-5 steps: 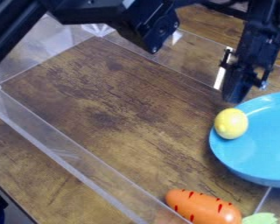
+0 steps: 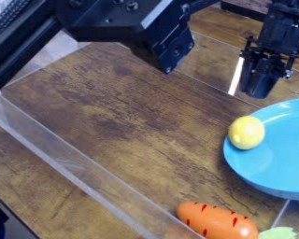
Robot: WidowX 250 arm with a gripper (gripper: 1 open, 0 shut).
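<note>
The black gripper [image 2: 257, 78] hangs at the upper right, above the far edge of a blue plate [image 2: 277, 163]; whether its fingers are open or shut is hard to make out. A yellow lemon [image 2: 246, 133] rests on the plate's left part. An orange toy carrot [image 2: 219, 220] with dark stripes and pale green leaves lies in front of the plate at the bottom edge.
The wooden surface [image 2: 115, 121] left of the plate is clear. A transparent wall [image 2: 83, 176] runs diagonally along the lower left. A large black arm body fills the upper left.
Since a second ago the gripper has shifted slightly upward and right. The plate, lemon and carrot are where they were a second ago.
</note>
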